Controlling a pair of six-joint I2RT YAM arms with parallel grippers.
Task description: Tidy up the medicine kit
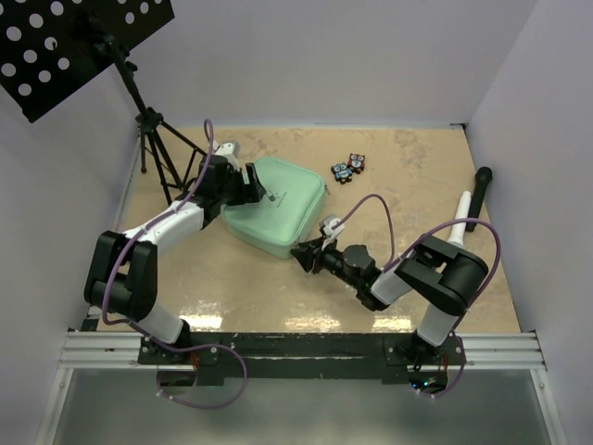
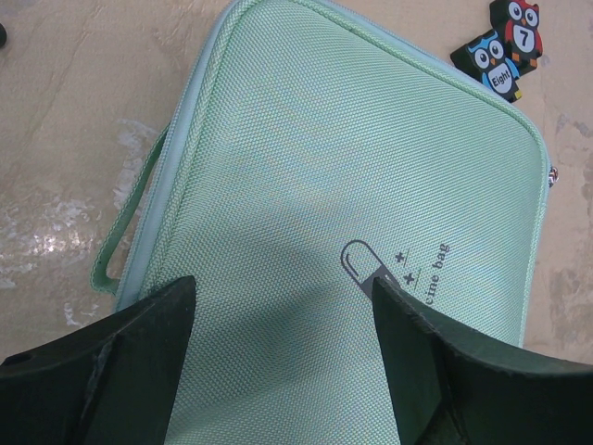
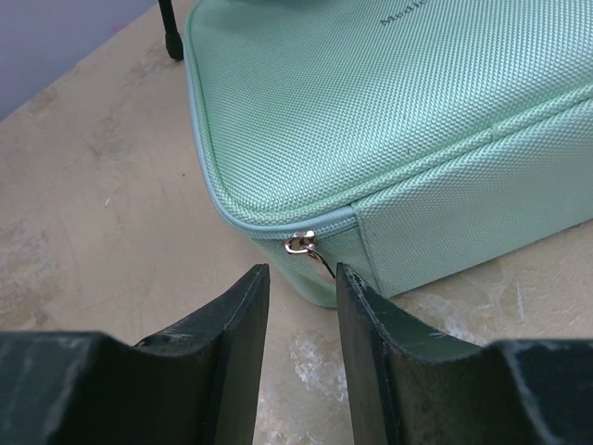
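Observation:
A mint-green zipped medicine bag (image 1: 283, 218) lies left of centre on the table, its printed lid (image 2: 296, 167) upward. My left gripper (image 1: 247, 188) is over the lid's left part, fingers apart with only bag fabric visible between them. My right gripper (image 1: 306, 255) is low at the bag's near right corner, fingers parted either side of the zipper pull (image 3: 301, 244), which hangs from the rim; the pull's lower end is close to the right finger. I cannot tell whether they touch.
Two small owl blocks (image 1: 348, 169) lie behind the bag to the right. A black tripod stand (image 1: 148, 120) stands at the left. A white roll (image 1: 460, 213) and a black rod (image 1: 480, 190) lie at the right edge. The table's middle right is clear.

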